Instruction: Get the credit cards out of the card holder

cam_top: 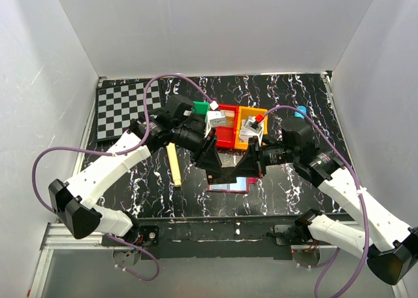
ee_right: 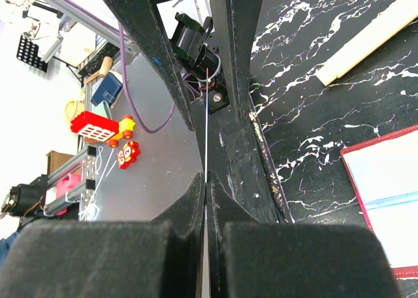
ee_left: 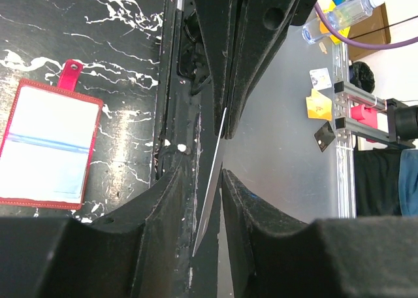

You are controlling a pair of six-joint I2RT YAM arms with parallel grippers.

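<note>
A thin dark card (cam_top: 222,176) is held by my right gripper, which is shut on it. In the right wrist view the card stands edge-on, a narrow line rising from the fingertips. My left gripper is part open, its two fingers on either side of the card's free end; the card does not look clamped between them. The card holder (ee_left: 52,144), with a clear window, red stitched edge and red tab, lies on the table below. The top view shows only part of the holder (cam_top: 230,186) under the grippers.
Behind the arms are a red bin (cam_top: 225,133) and a yellow bin (cam_top: 244,118). A cream roll (cam_top: 173,164) lies left of the holder, and a checkered board (cam_top: 124,108) is at the back left. The front of the table is mostly bare.
</note>
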